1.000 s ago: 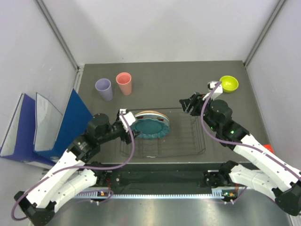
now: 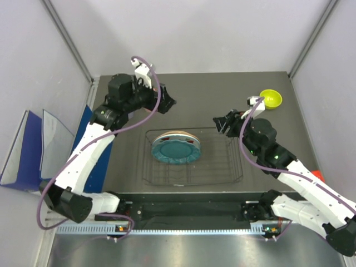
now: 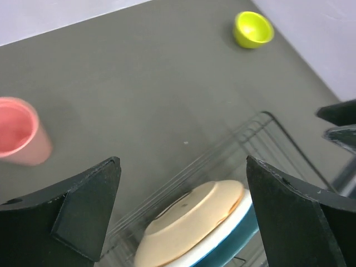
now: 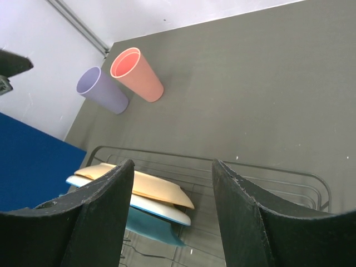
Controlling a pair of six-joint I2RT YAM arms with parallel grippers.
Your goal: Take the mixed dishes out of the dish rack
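A wire dish rack (image 2: 233,167) holds stacked plates: a teal plate (image 2: 175,153) in front, with white and cream plates (image 4: 150,186) behind it. My left gripper (image 2: 166,99) is open, raised over the back left of the table, with nothing between its fingers. My right gripper (image 2: 221,123) is part open and empty above the rack's back right corner. A pink cup (image 4: 139,78) and a purple cup (image 4: 103,92) stand at the back left, largely hidden by the left arm in the top view. A yellow-green bowl (image 2: 271,99) sits at the back right.
Blue panels (image 2: 100,167) stand along the left side. White walls enclose the table. The middle back of the grey table (image 2: 211,92) is clear. A small red object (image 2: 317,174) is at the right edge.
My left arm has risen from the left end of the rack, beside the plates, toward the back of the table, now covering the cups in the top view. The right gripper has barely moved.
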